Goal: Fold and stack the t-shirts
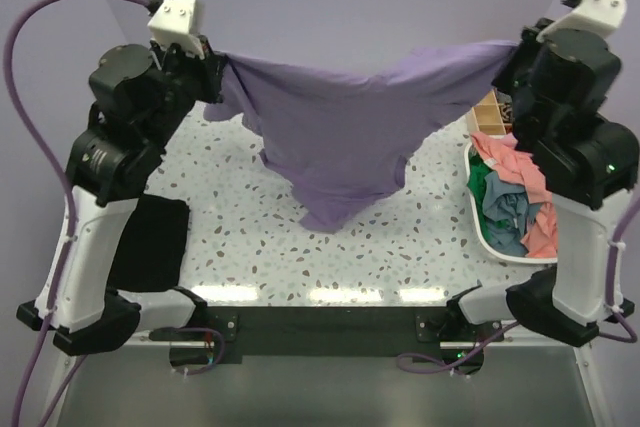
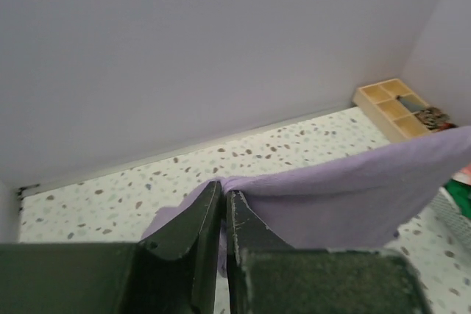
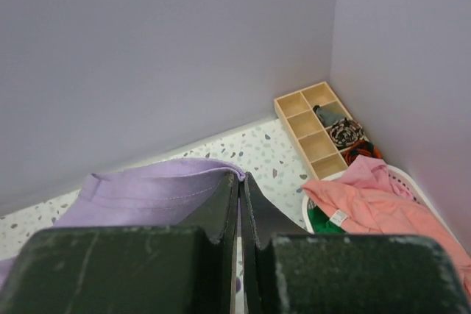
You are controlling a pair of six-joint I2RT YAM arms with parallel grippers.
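A purple t-shirt [image 1: 330, 127] hangs stretched between my two grippers, well above the speckled table. My left gripper is shut on one end of it; in the left wrist view the cloth passes between the fingertips and runs off to the right. On the other side, my right gripper pinches another edge, with its fingers closed together on the fabric. The shirt's lower part dangles to a point near the middle of the table in the top view. Some of the cloth also droops beside the left gripper.
A white basket [image 1: 476, 209] of pink, green and blue-grey clothes stands at the right, below my right arm. Behind it is a wooden divided box [image 3: 303, 124]. A black cloth-like item [image 1: 150, 242] lies at the left. The speckled table [image 1: 240, 247] is otherwise clear.
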